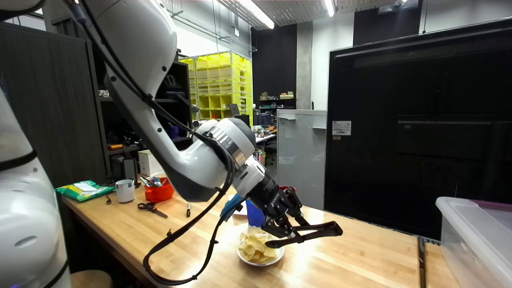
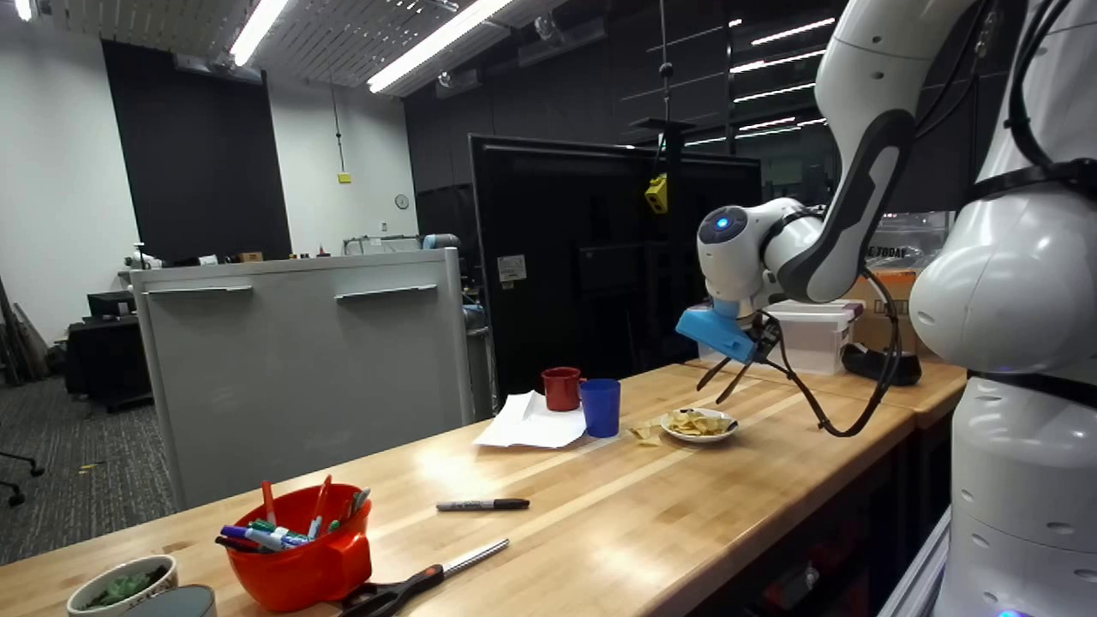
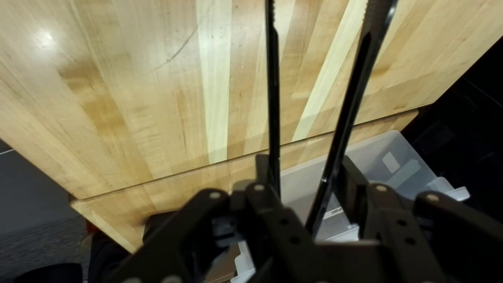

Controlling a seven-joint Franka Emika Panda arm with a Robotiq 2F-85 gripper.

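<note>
My gripper is shut on a pair of black tongs. In the wrist view, the two long arms of the tongs run from between my fingers, their ends apart and nothing visible between them. From the opposite side, the tongs point down above the table, close to a white plate of yellow chips. One tong end overlaps the edge of the chips in exterior view 1; whether it touches them I cannot tell. A few chips lie beside the plate.
Near the plate stand a blue cup and a red mug, beside white paper. A marker, scissors and a red pen container lie farther along. A clear bin borders one end of the table; the table between it and the plate is mostly bare.
</note>
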